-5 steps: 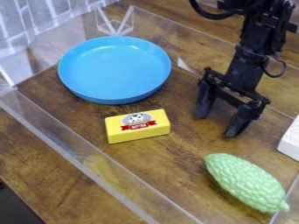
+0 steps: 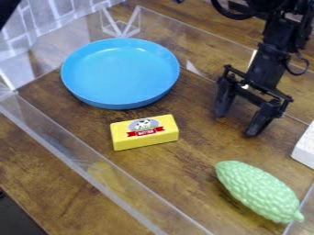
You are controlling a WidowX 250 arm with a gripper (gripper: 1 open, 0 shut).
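Note:
The black gripper (image 2: 251, 99) hangs low over the wooden surface at the right, between the blue plate and a white object at the right edge; its dark fingers are apart, so it is open. A blue plate (image 2: 120, 69) lies at the upper left. A yellow butter box (image 2: 143, 132) with a red label lies below the plate. A green bumpy vegetable (image 2: 255, 189) lies at the lower right.
A white object (image 2: 304, 147) sits at the right edge. Clear plastic walls (image 2: 55, 138) run along the left. Bare wood (image 2: 203, 147) is free in the centre.
The arm above the gripper has shifted slightly to the right. The plate, box and vegetable have not moved.

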